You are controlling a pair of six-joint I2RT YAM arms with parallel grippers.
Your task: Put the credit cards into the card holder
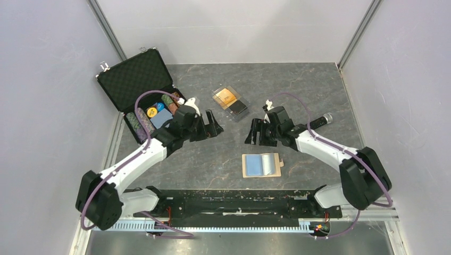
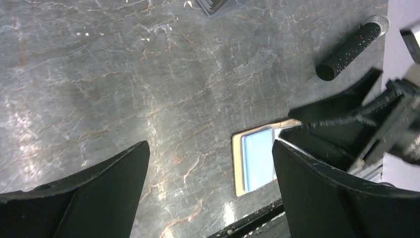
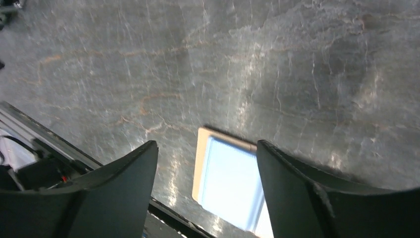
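Note:
An open card holder with a tan border and pale blue and clear sleeves lies flat near the front of the table. In the left wrist view the card holder is partly covered by the right arm. My left gripper is above bare table, up and left of the holder, its fingers wide apart and empty. Just behind the holder hovers my right gripper, with a gap between its fingers and nothing in it. From the right wrist, the holder shows below and between the fingertips. I cannot make out any loose card.
A clear case with an orange part and a black part lies at the back middle. An open black poker chip case stands at the left, and a black microphone at the right. The centre of the table is bare.

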